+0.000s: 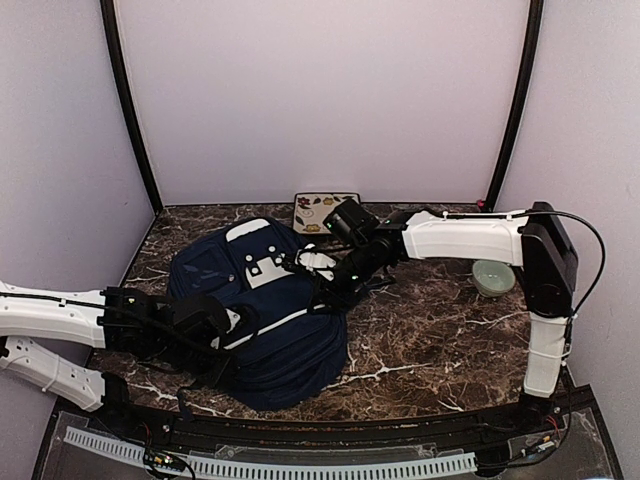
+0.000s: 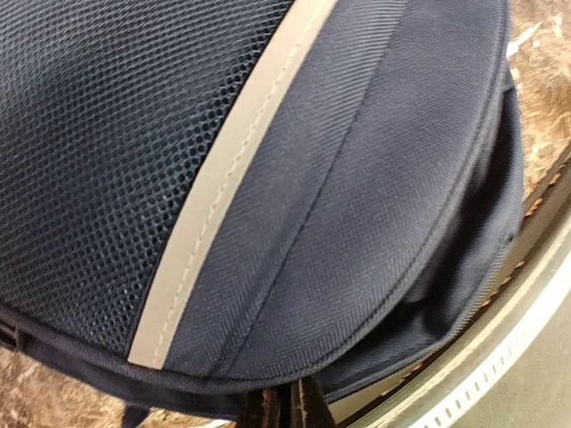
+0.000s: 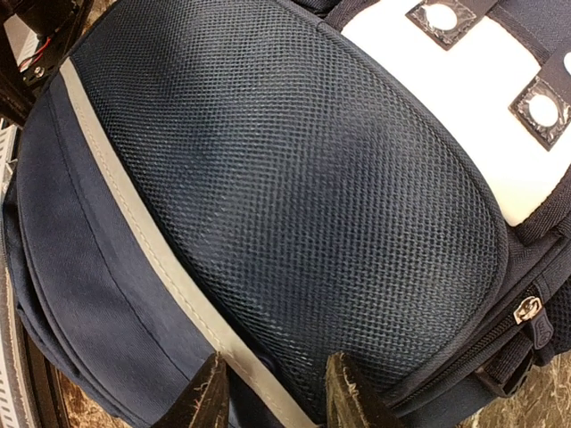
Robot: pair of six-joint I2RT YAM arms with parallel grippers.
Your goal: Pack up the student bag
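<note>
The navy student bag (image 1: pixel 270 360) lies on the marble table, with white patches, a mesh panel (image 3: pixel 294 196) and a pale reflective strip (image 2: pixel 214 196). My left gripper is shut on the bag's lower fabric edge; its tips are mostly hidden under the rim. My right gripper is part open over the strip near the bag's zipper (image 3: pixel 526 310), its fingers either side of the strip's lower end, low on the fabric.
A flowered tray (image 1: pixel 325 205) stands at the back, and a pale green bowl (image 1: pixel 493 277) at the right. The right half of the table (image 1: pixel 450 350) is mostly bare. The front table edge runs close below the bag.
</note>
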